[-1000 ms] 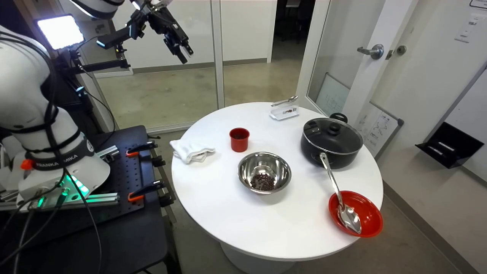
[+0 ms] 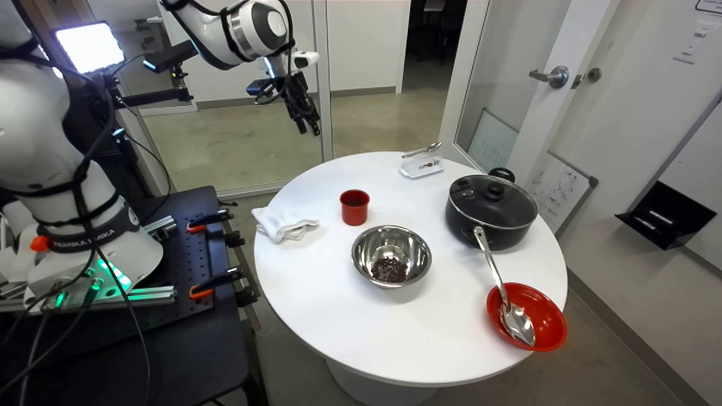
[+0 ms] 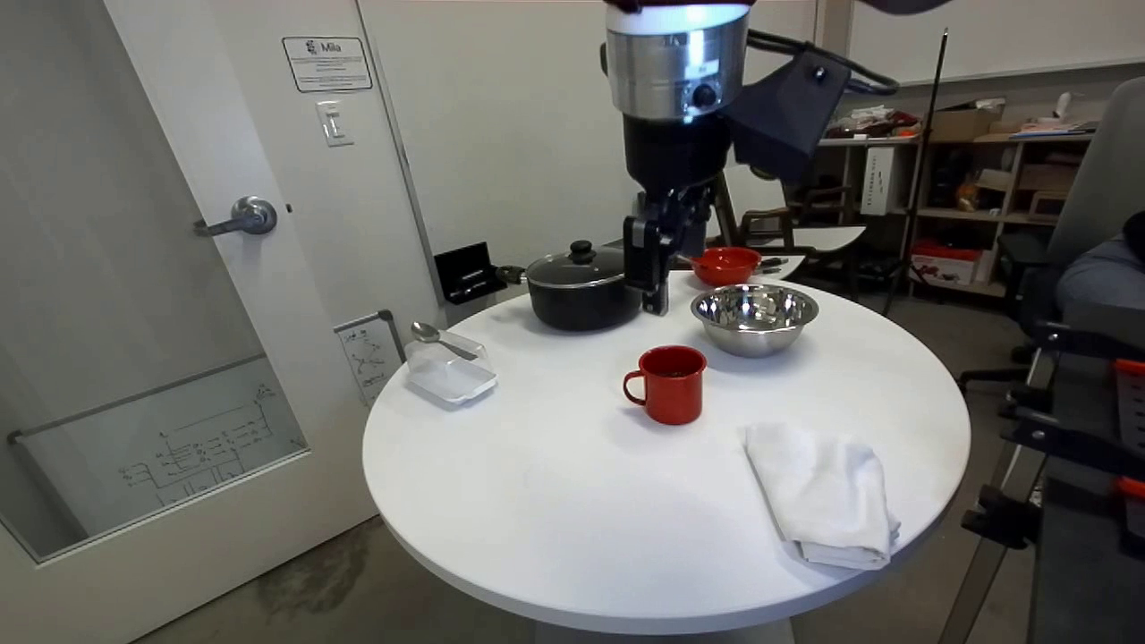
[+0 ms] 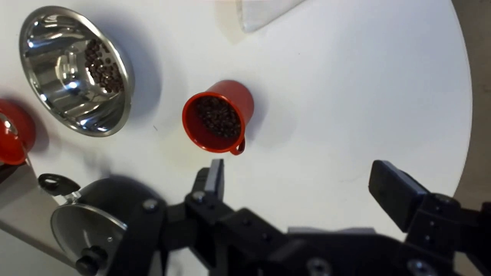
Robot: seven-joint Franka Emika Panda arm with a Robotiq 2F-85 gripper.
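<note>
My gripper is open and empty, its two fingers wide apart in the wrist view. In exterior view 1 the gripper (image 2: 309, 129) hangs in the air above and beyond the table's far left edge. A red mug (image 4: 237, 99) with dark beans inside stands upright on the table, apart from the fingers; its handle shows on the left of the mug (image 3: 674, 385) in exterior view 2. Beside it is a steel bowl (image 2: 391, 257) with some dark beans at the bottom.
A lidded black pot (image 2: 492, 210) stands at the right. Near it, a red bowl (image 2: 546, 318) holds a large spoon (image 2: 517, 323). A white cloth (image 3: 821, 488) and a clear tray (image 3: 451, 376) with a small spoon (image 3: 427, 333) lie near the table edges. Much of the white table (image 3: 537, 504) is bare.
My arm and gripper have moved right and lower in exterior view 1, toward the table. The mug, bowls and pot stand where they were.
</note>
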